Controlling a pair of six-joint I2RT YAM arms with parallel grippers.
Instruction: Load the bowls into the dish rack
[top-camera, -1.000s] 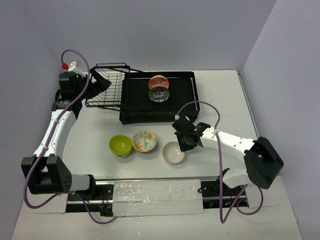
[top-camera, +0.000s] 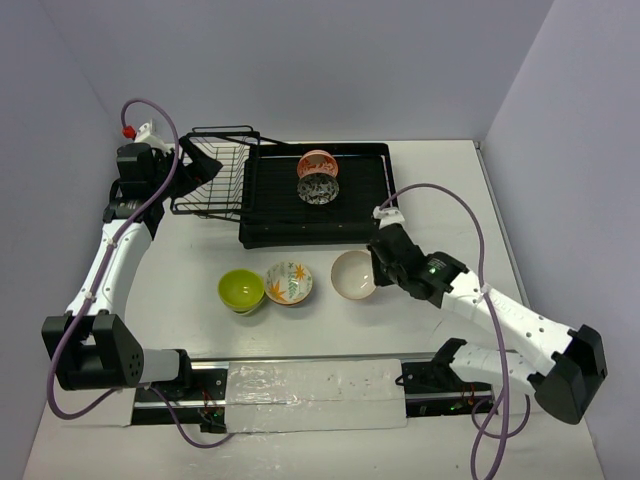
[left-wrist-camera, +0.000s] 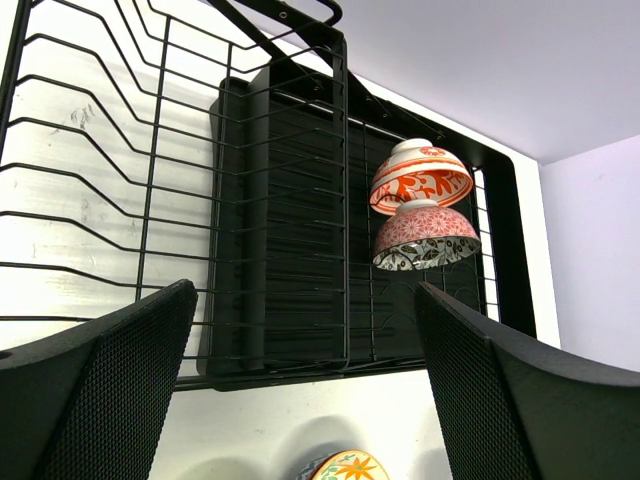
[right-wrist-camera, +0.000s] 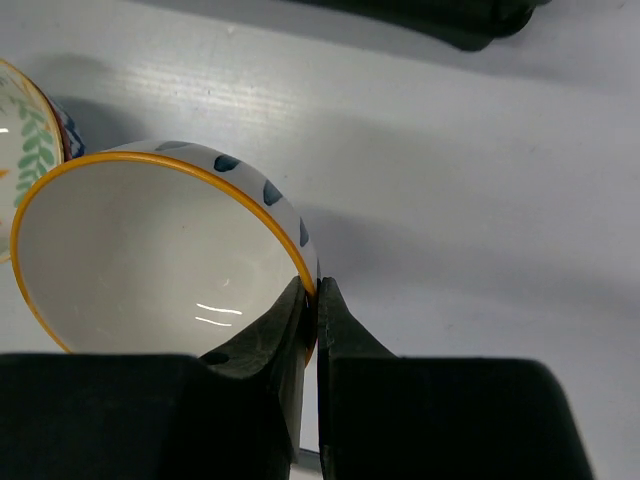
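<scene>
My right gripper is shut on the rim of a cream bowl with an orange edge, seen at front centre-right of the top view. My left gripper stands open over the rack's wire left section, nothing between its fingers. In the black dish rack sit an orange-patterned bowl and a pink-patterned bowl, both on their sides or tilted. On the counter are green bowls and a flower-patterned bowl.
The counter is clear right of the rack. Side walls and a back wall enclose the workspace. A front ledge with a clear plastic-covered strip lies below the bowls.
The right arm has moved toward the back and right, carrying the cream bowl with it. The left arm and the other bowls have not moved.
</scene>
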